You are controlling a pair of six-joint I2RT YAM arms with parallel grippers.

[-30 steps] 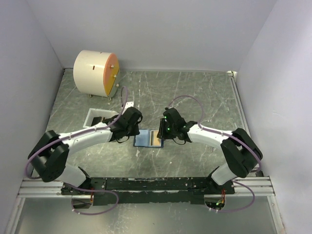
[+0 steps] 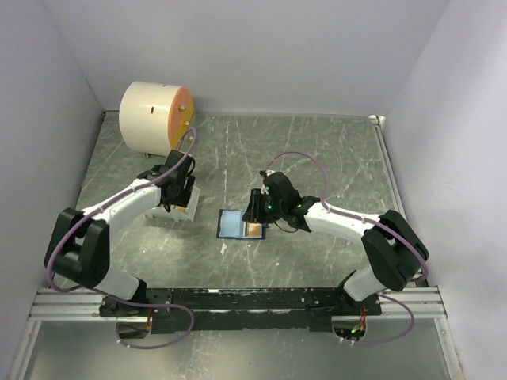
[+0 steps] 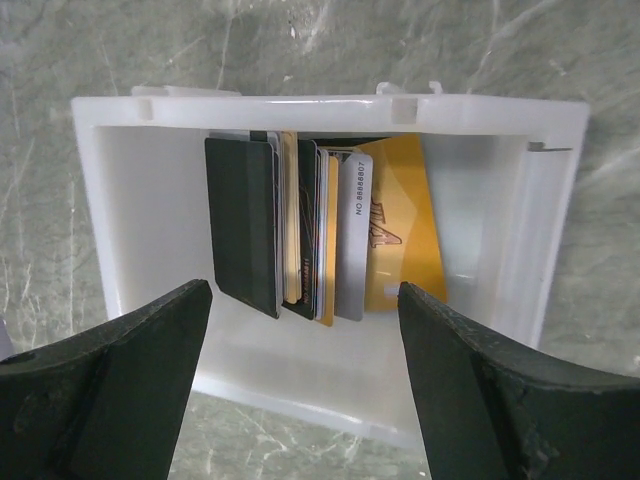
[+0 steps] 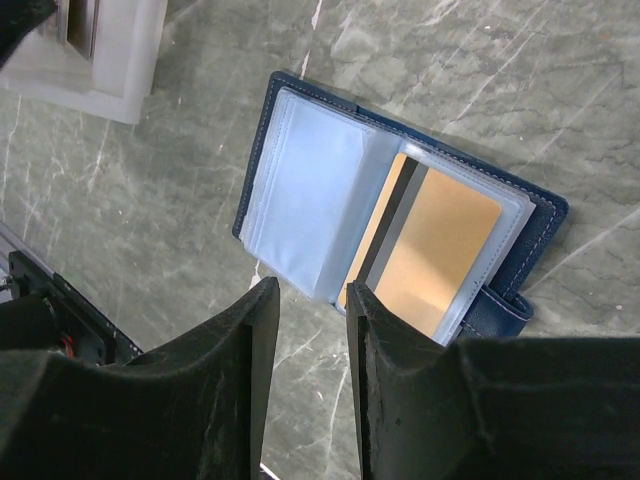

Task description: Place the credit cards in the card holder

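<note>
In the left wrist view my left gripper hangs open over a white plastic box (image 3: 550,230) holding a row of cards in black, cream, silver and yellow (image 3: 400,220). Nothing is between its fingers. The open card holder (image 4: 310,190), dark blue with clear sleeves, lies flat on the table, with cards (image 4: 440,240) on its right half. My right gripper is above it, fingertips a short gap apart, with nothing visible between them. In the top view both grippers face down, the left at the box, the right at the holder.
A large white drum (image 2: 142,117) with an orange end stands at the back left, behind the box. The grey marble table (image 2: 309,142) is otherwise clear at the back and right. Walls border it.
My left arm has swung left from near the holder to over the white box. My right gripper has shifted slightly left over the holder.
</note>
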